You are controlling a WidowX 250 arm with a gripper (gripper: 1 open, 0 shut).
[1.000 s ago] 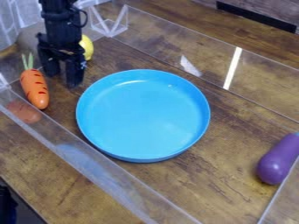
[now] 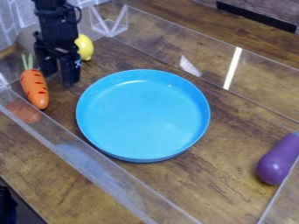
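Note:
My black gripper (image 2: 58, 54) is at the top left, open, hanging low over the table between a carrot and a yellow object (image 2: 84, 47) that is partly behind it. The orange carrot (image 2: 34, 87) with green top lies just below and left of the gripper. A blue round plate (image 2: 142, 115) fills the middle. A purple eggplant (image 2: 275, 159) lies at the far right. Whether anything sits between the fingers is hard to tell.
The wooden table (image 2: 222, 105) is clear around the plate's right side. Clear plastic walls run along the left, the bottom and the right corner.
The gripper has shifted slightly around the same spot at the top left, its shape turning a little. The carrot, plate and eggplant are unmoved.

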